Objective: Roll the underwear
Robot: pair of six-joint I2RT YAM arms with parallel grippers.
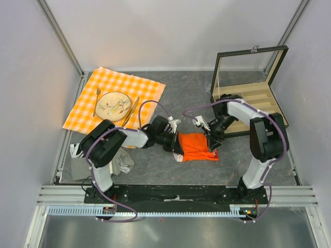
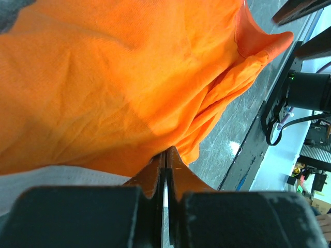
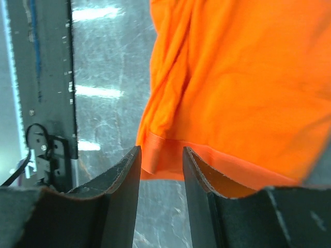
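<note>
The orange underwear lies spread on the grey table between my two arms, with a pale strip showing along its left edge. In the left wrist view, my left gripper is shut, its fingertips against the edge of the orange cloth; whether a fold is pinched between them cannot be made out. My right gripper stands part open above the right end of the cloth, its fingers apart near a folded corner with a seam. No cloth is visibly gripped there.
At the back right stands an open divided box with a dark item in it, partly behind my right arm. A plate and cutlery rest on a checkered cloth at the left. Grey fabric lies beneath my left arm. Table in front is clear.
</note>
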